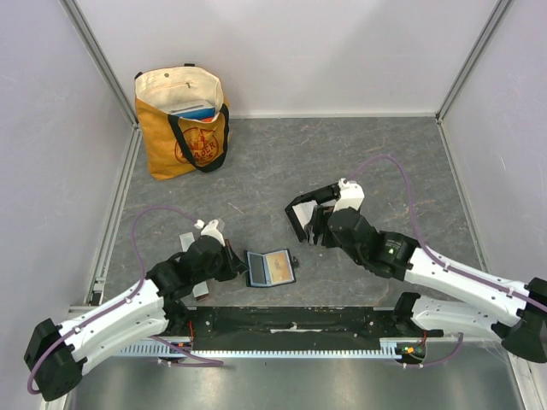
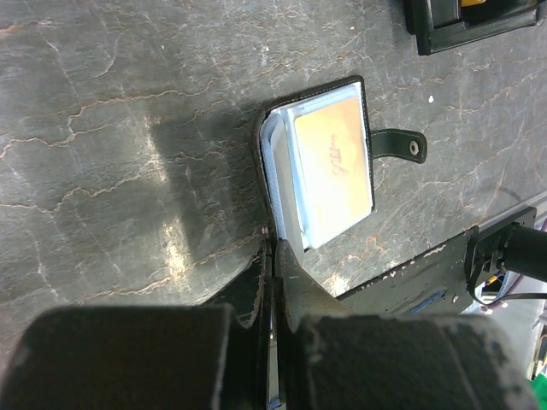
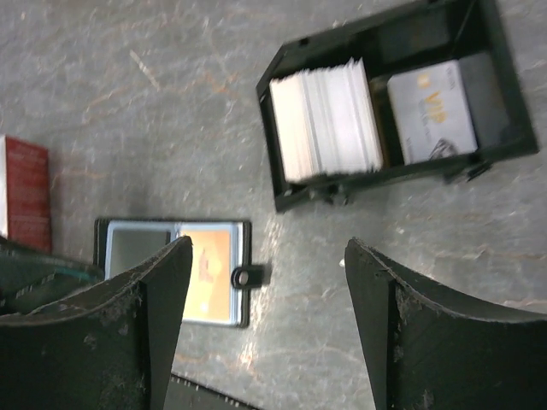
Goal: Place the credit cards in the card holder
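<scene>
A black card holder [image 2: 329,162] with an orange card face and a snap strap lies open low in the middle of the table. In the left wrist view my left gripper is shut at its near edge; whether it touches the holder is unclear. To the upper right sits a black box [image 3: 286,60] holding white cards [image 3: 325,120] and a silver card [image 3: 432,111]. In the top view my right gripper [image 1: 318,224] is over that box; in its wrist view it stands open with nothing between its fingers.
An orange tote bag [image 1: 162,145] stands at the back left. A pale strip [image 1: 200,289] lies by the left arm. The back middle of the table is clear. A dark ledge [image 1: 282,316] runs along the front edge.
</scene>
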